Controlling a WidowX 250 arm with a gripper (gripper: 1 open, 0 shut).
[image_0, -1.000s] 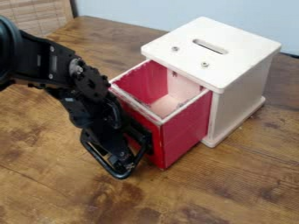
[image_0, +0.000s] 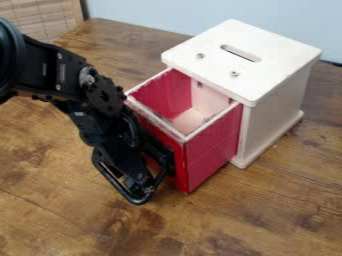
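Observation:
A pale wooden box with a slot and two screw heads on top has a red drawer pulled out toward the front left; its red and pale inside looks empty. My black gripper is low at the drawer's front face, touching it or very close. The fingertips are mostly dark and hidden against the drawer front, so whether they are shut on anything cannot be made out.
The brown wooden tabletop is clear to the front and right. A light slatted object lies at the back left.

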